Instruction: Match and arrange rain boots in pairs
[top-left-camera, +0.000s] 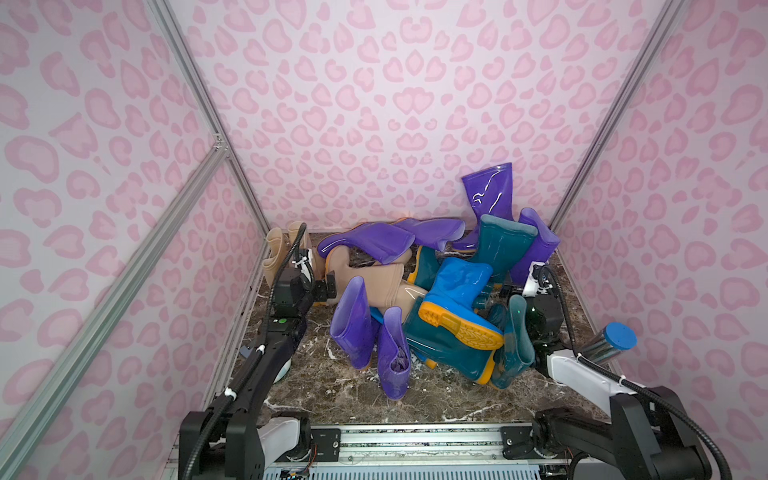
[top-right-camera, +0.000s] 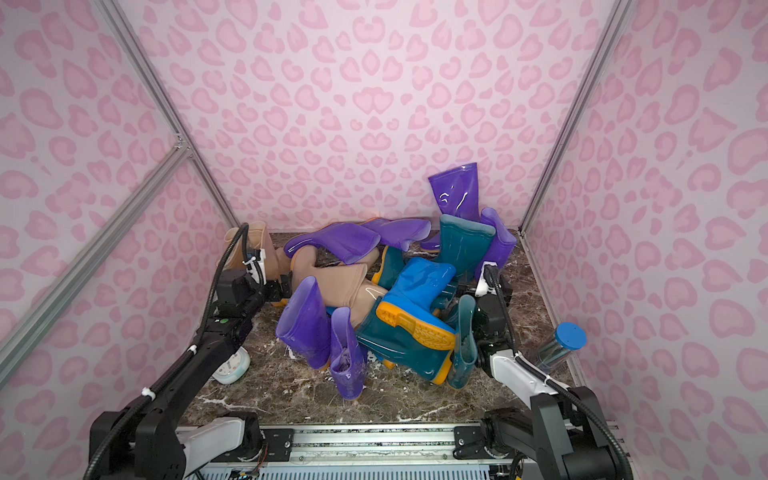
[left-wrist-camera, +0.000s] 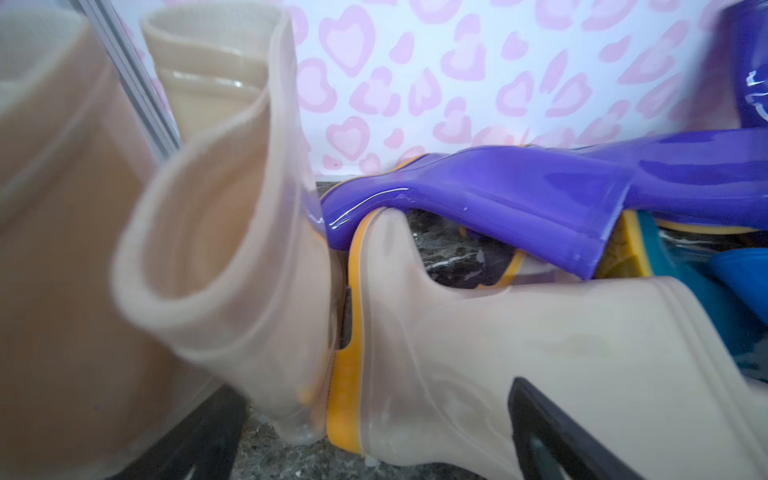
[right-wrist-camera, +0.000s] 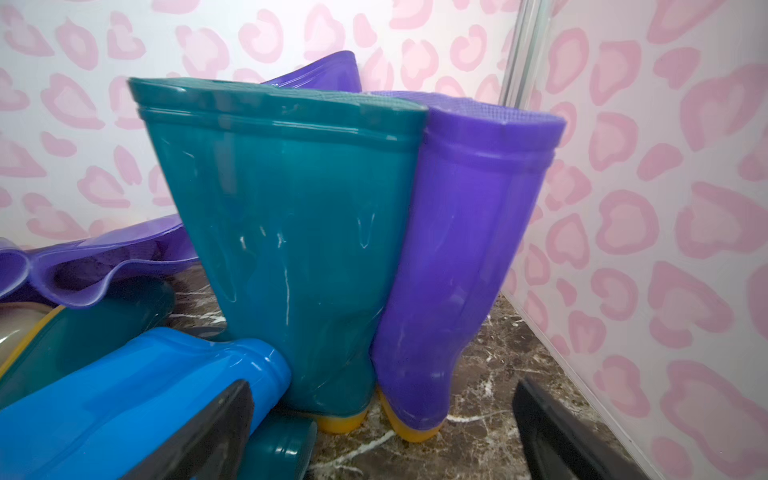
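Both grippers stand open and empty. In the left wrist view my left gripper is low before a lying beige boot (left-wrist-camera: 512, 344); upright beige boots (left-wrist-camera: 232, 280) crowd its left side. My right gripper faces an upright teal boot (right-wrist-camera: 296, 232) touching an upright purple boot (right-wrist-camera: 472, 248) at the right back. A blue boot (top-left-camera: 460, 284) with a yellow sole lies on top of a lying teal boot (top-left-camera: 444, 344). Two purple boots, one taller (top-left-camera: 354, 324) and one lower (top-left-camera: 393, 356), stand at the front middle. Purple boots (top-left-camera: 372, 240) lie along the back wall.
A clear jar with a blue lid (top-right-camera: 570, 336) is beside the right arm. Near the left arm sits a small white round container (top-right-camera: 232, 366). Bare marble floor (top-left-camera: 448, 404) shows along the front; the middle is crowded with overlapping boots.
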